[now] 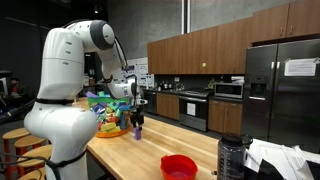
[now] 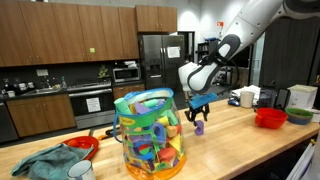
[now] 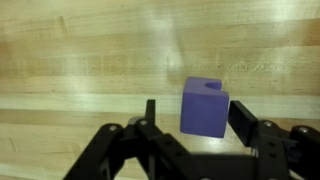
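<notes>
A small purple block [image 3: 204,110] stands between the fingers of my gripper in the wrist view, with its right side against the right fingertip. The gripper is not shut on it. From the side, the block [image 1: 138,135] is on the wooden table, with the gripper just above it. In the other exterior view the purple block [image 2: 199,128] shows beneath the gripper, on the tabletop.
A red bowl [image 1: 179,167] sits on the table's near side. A clear bag of colourful toys [image 2: 153,139] stands close by the arm. A dark canister [image 1: 231,155] is at the right. Bare tabletop surrounds the block.
</notes>
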